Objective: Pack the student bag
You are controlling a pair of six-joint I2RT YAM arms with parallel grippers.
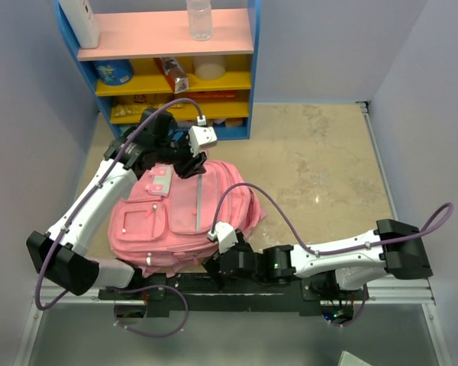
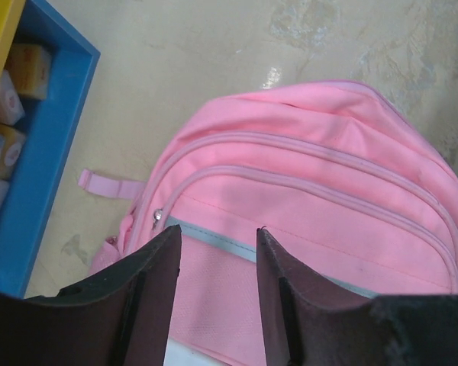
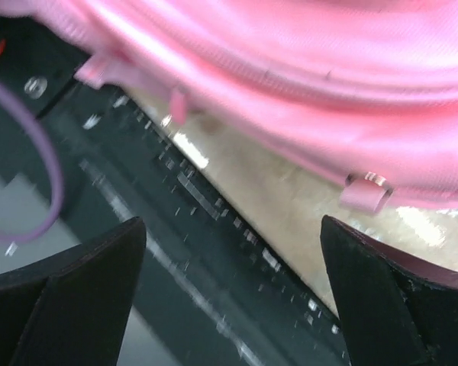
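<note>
A pink school bag (image 1: 141, 245) lies flat on the table, its grey stripe and front pockets facing up. Over its upper part hovers my left gripper (image 1: 189, 168), open. In the left wrist view, the pink fabric of the bag (image 2: 305, 198) and its zipper curves spread beyond the parted fingers (image 2: 159, 278), with nothing between them. My right gripper (image 1: 214, 268) is low at the bag's lower right edge, above the dark table edge. The right wrist view shows its fingers (image 3: 111, 282) wide apart, empty, with small pink tabs on the bag's side ahead.
Behind the bag stands a blue and yellow shelf (image 1: 253, 76) holding a clear bottle (image 1: 200, 19), a blue tin (image 1: 114, 72) and several packets. The table (image 1: 320, 168) is bare at right.
</note>
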